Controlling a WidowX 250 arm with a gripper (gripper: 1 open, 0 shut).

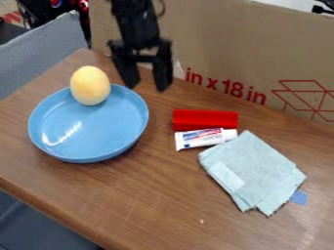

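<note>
The black gripper point(143, 61) hangs blurred above the back of the wooden table, open with nothing visible between its fingers. Below and left of it, a yellow egg-shaped object point(90, 85) rests at the upper rim area of a blue plate point(88, 132). To the right lie a red block point(204, 119) and a white toothpaste tube point(205, 138) just in front of it. A folded pale blue cloth point(255, 172) lies at the right.
A cardboard panel point(248, 63) stands along the back edge. A grey padded surface point(33, 59) borders the table at left. The front middle of the wooden table point(156, 205) is clear.
</note>
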